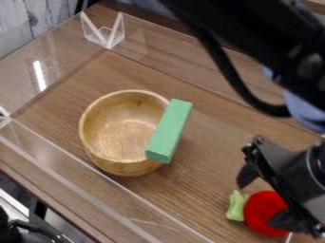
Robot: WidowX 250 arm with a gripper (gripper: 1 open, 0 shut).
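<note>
My black gripper (273,166) fills the right side, low over a red round object (264,211) that has a small green part (237,205) at its left. The gripper stands open; its near side hides part of the red object. A wooden bowl (108,133) is at centre left, with a green block (169,130) at its right rim.
A clear wire or plastic stand (105,30) stands at the back left. The wooden table (121,209) is mostly bare behind and in front of the bowl.
</note>
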